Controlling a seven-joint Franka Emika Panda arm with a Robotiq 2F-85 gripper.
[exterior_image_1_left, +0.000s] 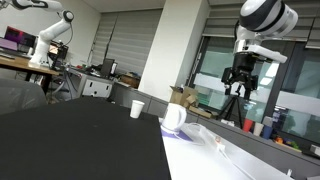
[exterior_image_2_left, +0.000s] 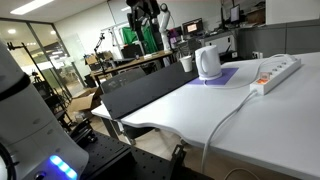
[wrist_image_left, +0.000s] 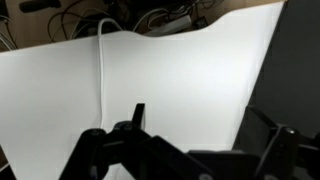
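Observation:
My gripper hangs high above the white table, at the right in the first exterior view. Its dark fingers stand wide apart in the wrist view, with the gripper open and white tabletop, a white cable and the edge of the black mat beneath. A white kettle stands upright on a blue-purple patch in the second exterior view; the same kettle shows near the middle of the first. Behind it sits a white cup. Neither kettle nor cup appears in the wrist view.
A black mat covers much of the table. The white power strip lies near the kettle, its cable running over the front edge. Open white surface lies in front of the kettle.

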